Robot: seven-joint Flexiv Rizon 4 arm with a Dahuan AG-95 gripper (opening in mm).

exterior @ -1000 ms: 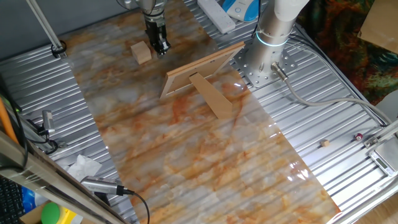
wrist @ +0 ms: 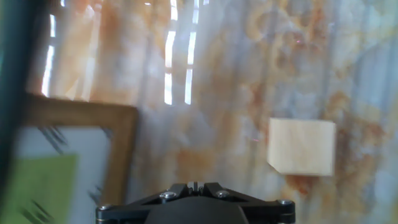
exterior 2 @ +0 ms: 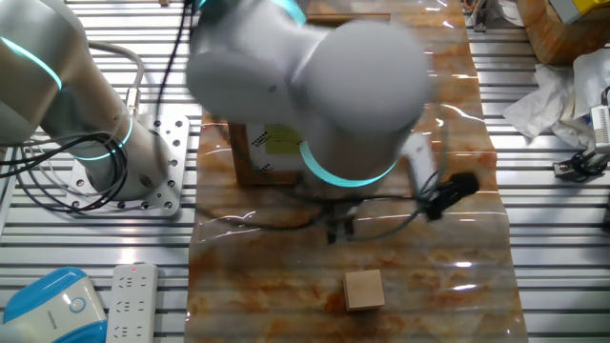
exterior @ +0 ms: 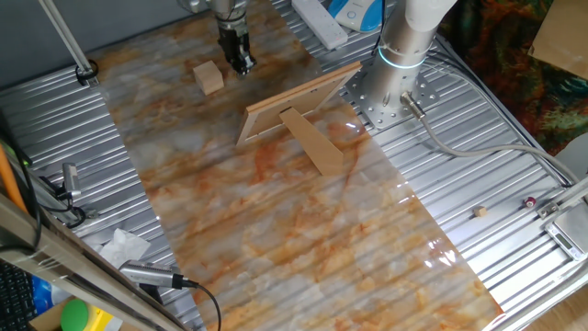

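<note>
My gripper point(exterior: 243, 68) hangs over the far end of the marbled sheet, between a wooden block and a propped-up frame. In the wrist view the gripper has its fingertips together, and nothing shows between them. The pale wooden block point(wrist: 302, 147) lies on the sheet apart from the gripper, right of it in the wrist view; exterior view 2 shows the same block point(exterior 2: 364, 290) in the open. Leaning on a back strut, the wooden frame point(exterior: 299, 101) stands upright. Its front, with a green patch point(wrist: 40, 190), appears at the wrist view's lower left, blurred.
A power strip point(exterior 2: 132, 303) and a blue-and-white device point(exterior 2: 57, 307) sit beside the arm's base. The marbled sheet point(exterior: 303, 248) is clear on the strut side of the frame. Crumpled tissue point(exterior: 124, 246) lies off its edge.
Over the last second my gripper has shifted slightly up and to the right in exterior view 1. The block and the frame have stayed put.
</note>
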